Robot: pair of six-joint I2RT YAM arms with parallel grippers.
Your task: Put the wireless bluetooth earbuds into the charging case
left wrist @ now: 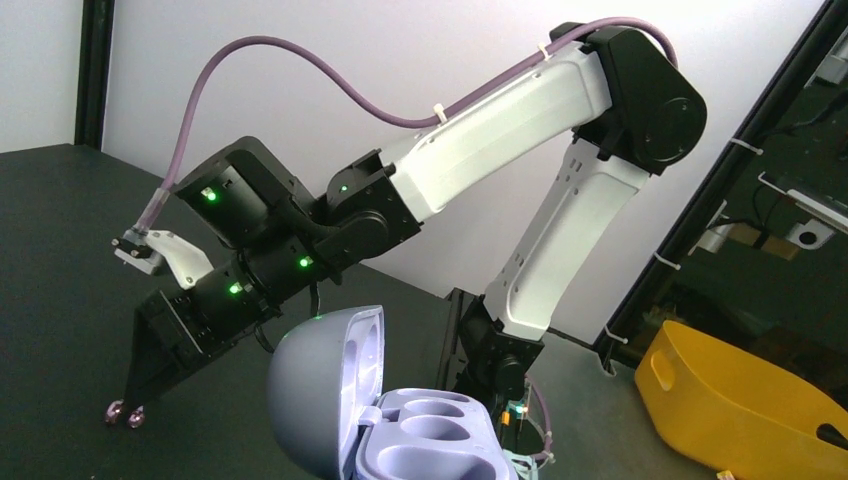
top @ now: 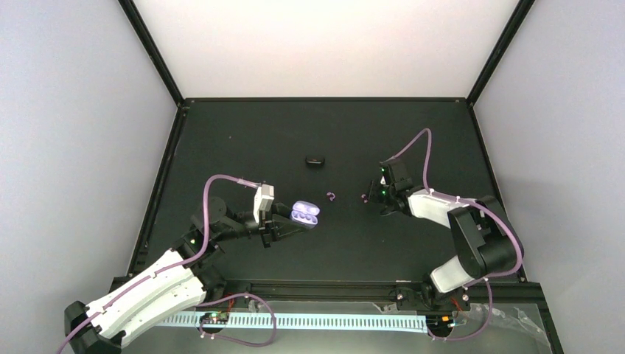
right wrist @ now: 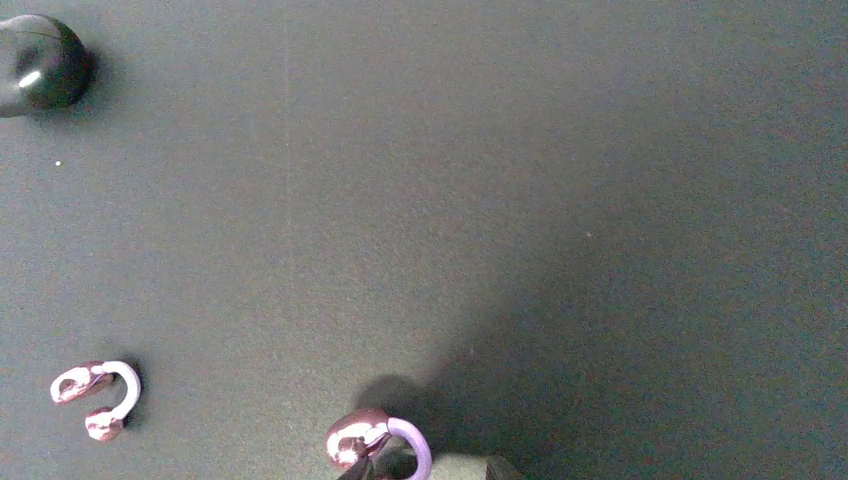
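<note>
The lilac charging case [top: 304, 214] is held up with its lid open, and my left gripper [top: 301, 220] is shut on it. In the left wrist view the case [left wrist: 430, 440] shows empty slots. One pink earbud [top: 331, 196] lies alone on the table, right of the case. The other earbud [right wrist: 358, 437] is at the tips of my right gripper, whose fingers [right wrist: 503, 469] stand apart around its near side. In the left wrist view that earbud's two shiny ends [left wrist: 115, 411] peek out beside the fingertips; its contact with the fingers is unclear.
A small black object [top: 315, 161] sits farther back on the black table [top: 258, 133]. The back and middle of the table are otherwise clear. A yellow bin [left wrist: 740, 410] stands outside the work area.
</note>
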